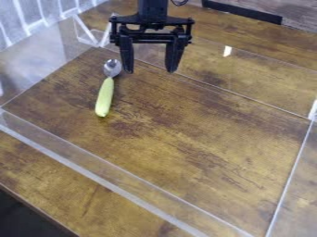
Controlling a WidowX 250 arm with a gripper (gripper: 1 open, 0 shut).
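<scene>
A spoon with a pale yellow-green handle (104,96) and a shiny metal bowl lies on the wooden table (186,157), left of centre, bowl end toward the back. My black gripper (150,67) hangs at the top centre, behind and to the right of the spoon and apart from it, its fingers open with nothing between them.
Clear plastic walls surround the work area at the left, back, front and right. A white rack stands at the back left corner, a dark strip at the back right. The middle and right of the table are bare.
</scene>
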